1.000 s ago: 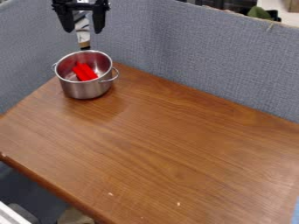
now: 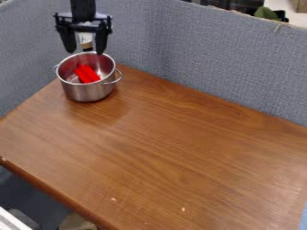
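Observation:
A steel pot [image 2: 89, 90] with side handles stands in the back left corner of the wooden table, a red object [image 2: 88, 74] lying inside it. My black gripper [image 2: 83, 47] hangs open just above the pot, toward its back; whether anything behind it is hidden is hard to tell.
Grey padded walls [image 2: 204, 58] border the table at the back and left. The wooden table top [image 2: 168, 153] is clear across the middle and right.
My gripper has come down from the top edge of the view toward the pot. The pot and red object look unmoved.

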